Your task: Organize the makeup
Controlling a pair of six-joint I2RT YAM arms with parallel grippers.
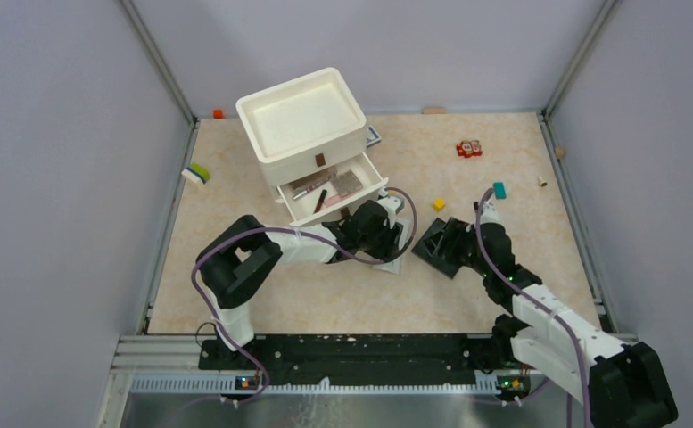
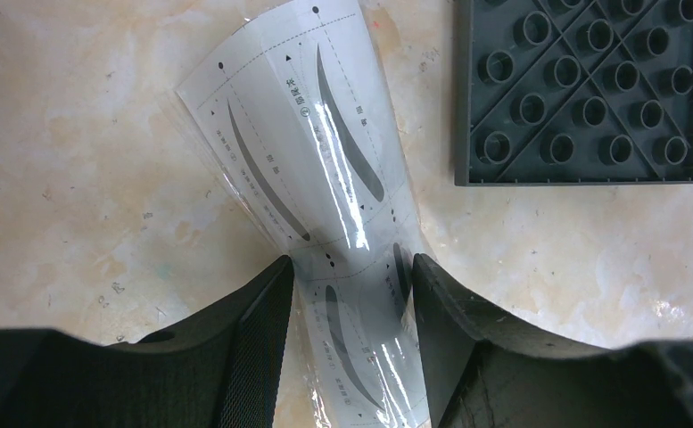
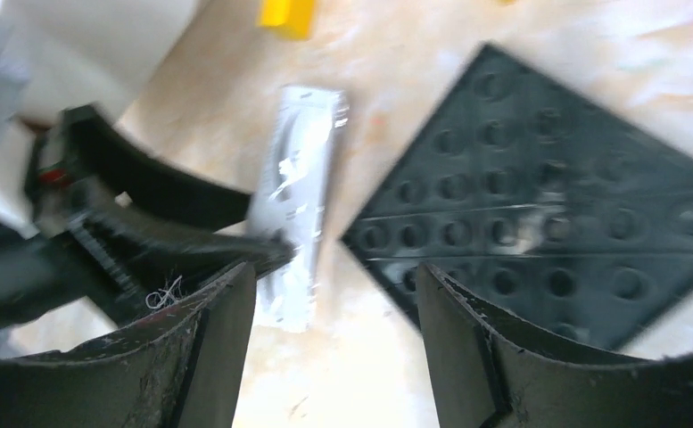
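Observation:
A clear-sleeved sheet of eyebrow stencils (image 2: 342, 169) lies on the table beside the open white drawer (image 1: 364, 174), which holds several pens and other cosmetic items. My left gripper is over the stencil sheet, its two fingertips on either side of the sheet, part open; whether it grips the sheet is unclear. My right gripper stands open above the dark studded board (image 3: 539, 196), its fingers apart with nothing visible between them. The right wrist view is blurred.
The white drawer unit (image 1: 301, 113) stands at the back left. A yellow block (image 1: 439, 204), a red item (image 1: 469, 148), a teal piece (image 1: 499, 190) and a green-white sponge (image 1: 195, 173) lie around. The front table area is fairly clear.

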